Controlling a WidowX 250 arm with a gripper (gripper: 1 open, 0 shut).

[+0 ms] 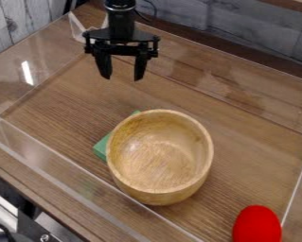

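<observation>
My black gripper [121,68] hangs at the top centre of the camera view, over the back of the wooden surface, its fingers apart with nothing visible between them. A large round wooden bowl [160,161] sits below it, nearer the front, with a green object [102,146] partly hidden under or beside its left edge. A red rounded object [257,225] lies in the front right corner.
The wooden surface [241,104] is clear to the right and around the gripper. Raised walls border it at the back and left.
</observation>
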